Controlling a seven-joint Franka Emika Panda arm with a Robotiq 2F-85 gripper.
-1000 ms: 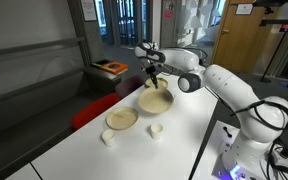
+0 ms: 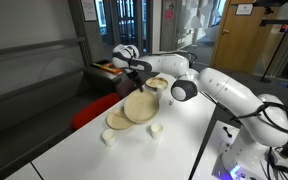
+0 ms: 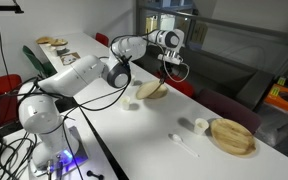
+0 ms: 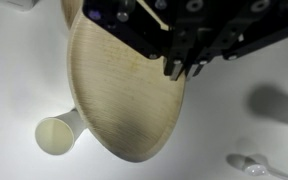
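A round, light wooden plate (image 4: 127,95) fills the middle of the wrist view, tilted, and my gripper is shut on its rim. In exterior view 1 the held plate (image 2: 141,106) hangs from the gripper (image 2: 139,86), overlapping the right side of a second wooden plate (image 2: 118,119) that lies on the table. Exterior view 2 has the held plate (image 3: 155,90) below the gripper, while the second plate (image 3: 232,137) lies to the right. Whether the two plates touch cannot be told.
Pale cups stand around the plates, one (image 2: 109,135) to the left and another (image 2: 156,131) in front. A white spoon (image 3: 184,145) lies near a cup (image 3: 201,127). Another wooden plate (image 2: 157,82) is behind. Open white table stretches toward the front.
The arm has swung left in exterior view 1, carrying the held plate from the right toward the second plate. The cups and the second plate have stayed put.
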